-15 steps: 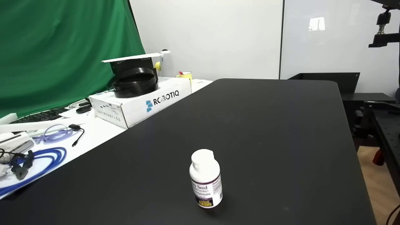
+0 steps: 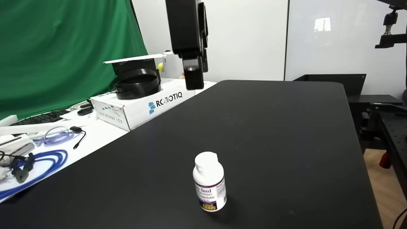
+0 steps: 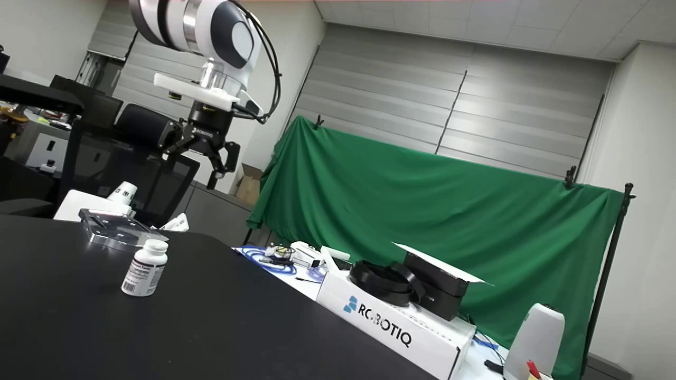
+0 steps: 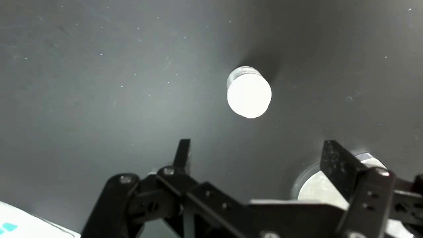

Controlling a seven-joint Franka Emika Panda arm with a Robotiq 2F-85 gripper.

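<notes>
A white pill bottle (image 2: 210, 183) with a printed label stands upright on the black table (image 2: 267, 152), its cap on. The second exterior view has the same bottle (image 3: 145, 268) near the table's left side. From above, the wrist view shows mostly its white cap (image 4: 249, 96), ahead of the fingers. My gripper is open with nothing between its fingers. It hangs well above the tabletop, apart from the bottle, as the gripper (image 3: 190, 168) in the second exterior view shows. Only one part of it reaches into the top of the first exterior view.
A clear plastic piece (image 3: 117, 229) lies on the table behind the bottle. Along the table's side runs a white ROBOTIQ box (image 2: 152, 105) carrying black rings, with blue cables (image 2: 49, 164) nearby. The tabletop around the bottle is otherwise largely bare.
My gripper has come into the top of the first exterior view, where none of it showed a second ago. The bottle has stayed in place.
</notes>
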